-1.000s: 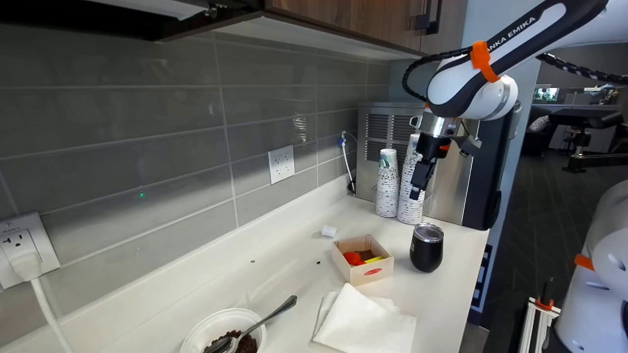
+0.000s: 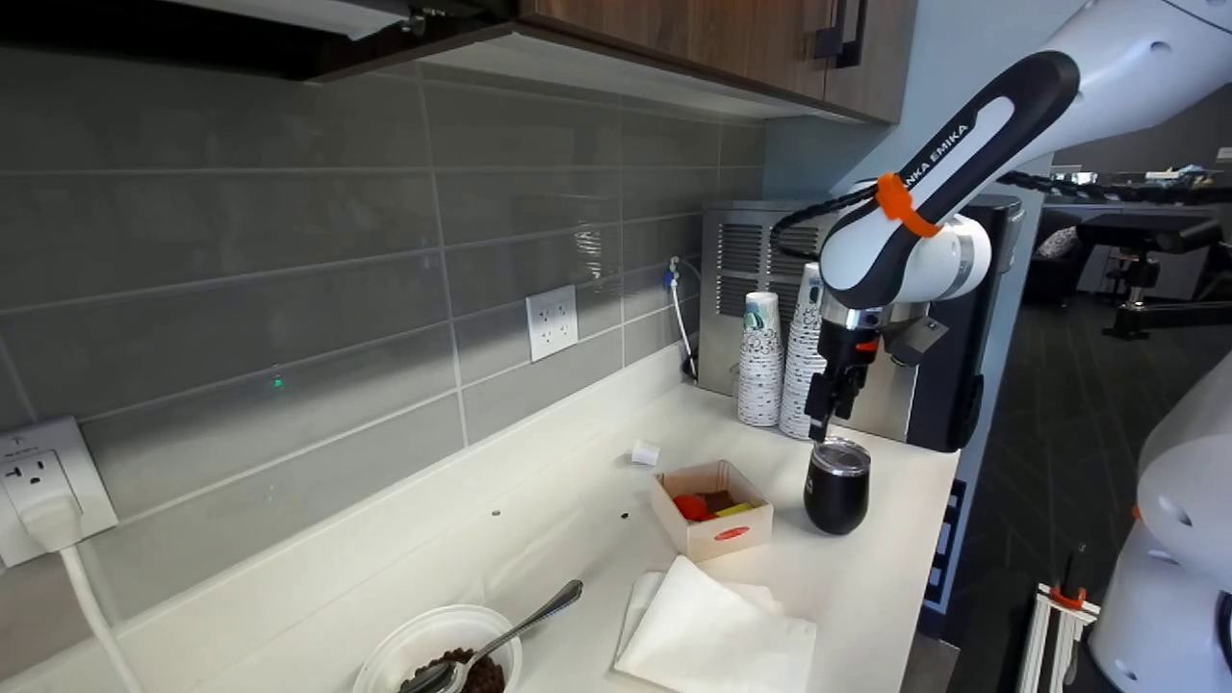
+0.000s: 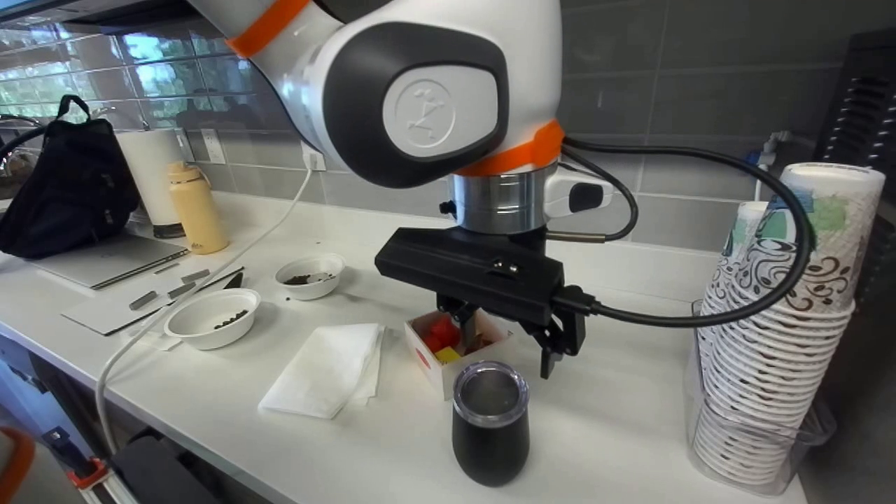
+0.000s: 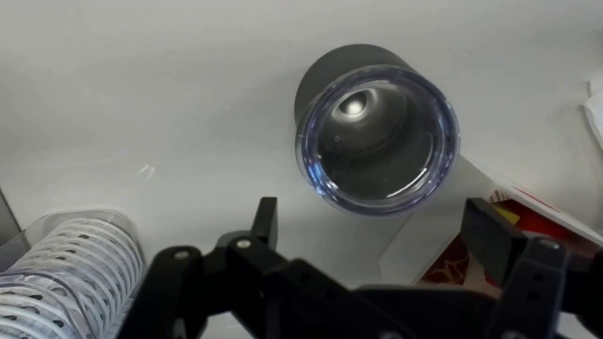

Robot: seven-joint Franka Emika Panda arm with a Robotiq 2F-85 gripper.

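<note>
A black tumbler [image 2: 837,497] with a clear rim stands upright on the white counter. From the wrist view, the tumbler [image 4: 378,141] lies ahead of the fingertips, and its inside looks empty. My gripper is open, its fingers well apart and nothing between them. In the second exterior view the gripper [image 3: 504,340] hangs above and behind the tumbler [image 3: 491,445], not touching it. Below one finger is a small open box [image 3: 432,369] holding red and yellow items.
Tall stacks of paper cups [image 3: 764,336] stand near the gripper. White napkins [image 2: 722,635] lie beside the box. Bowls with dark bits [image 3: 214,319] [image 3: 311,277] sit farther along the counter, and a spoon [image 2: 526,624] rests in one.
My gripper has come down toward the counter and now hangs more vertically, closer to the tumbler's height. The tumbler, box and napkins have stayed put.
</note>
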